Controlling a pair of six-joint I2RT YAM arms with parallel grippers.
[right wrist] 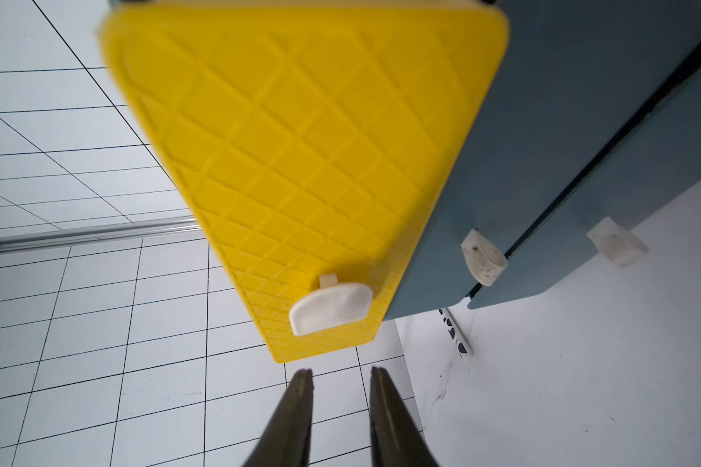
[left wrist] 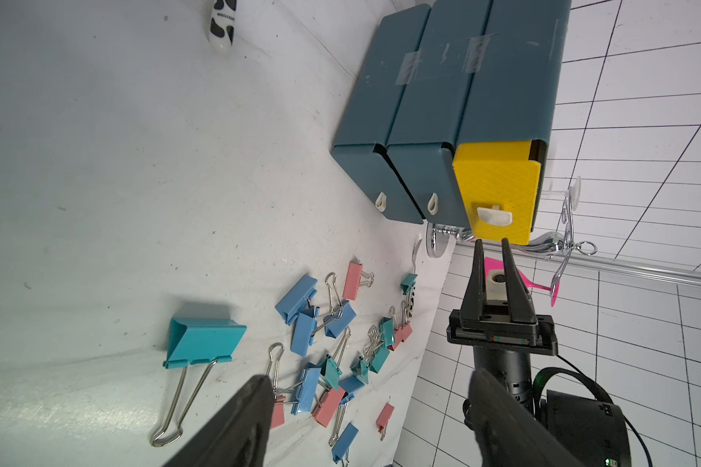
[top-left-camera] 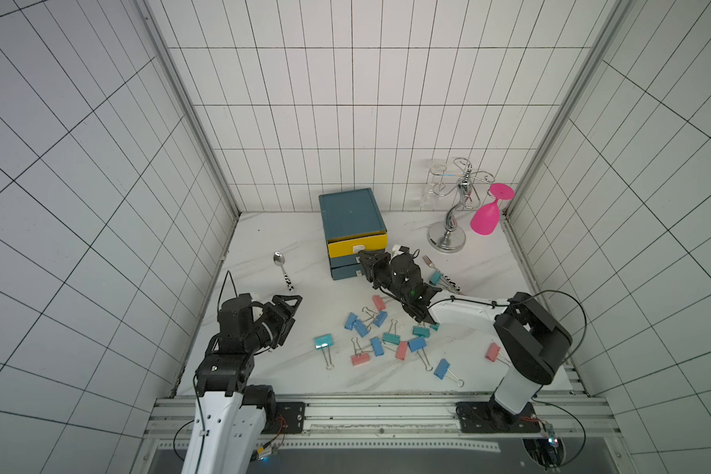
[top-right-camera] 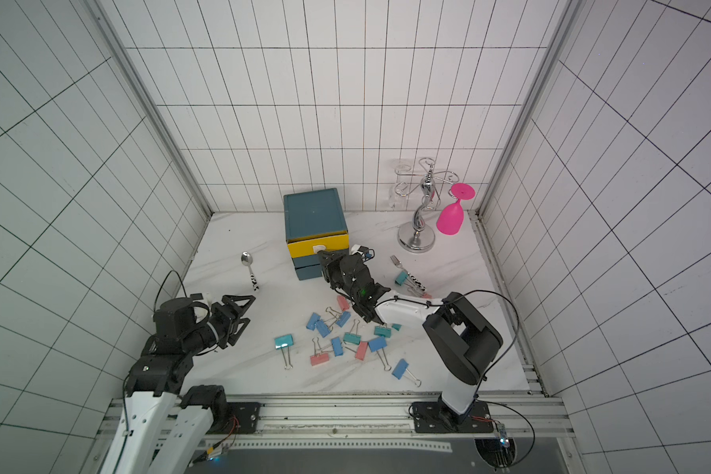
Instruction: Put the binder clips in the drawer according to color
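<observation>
The cabinet has a yellow top drawer, standing a little proud of its body, and two blue-grey drawers below. A white handle is on the yellow front. My right gripper is open just clear of that handle, nothing between its fingers. Loose on the table lie teal, blue and pink binder clips, among them a teal clip, a blue clip and a pink clip. At the left, above the table, my left gripper stands wide open and empty.
A spoon lies left of the cabinet, a fork to its right. Behind stand a metal rack and a pink goblet. The table's left part is mostly clear; the right arm reaches across the right side.
</observation>
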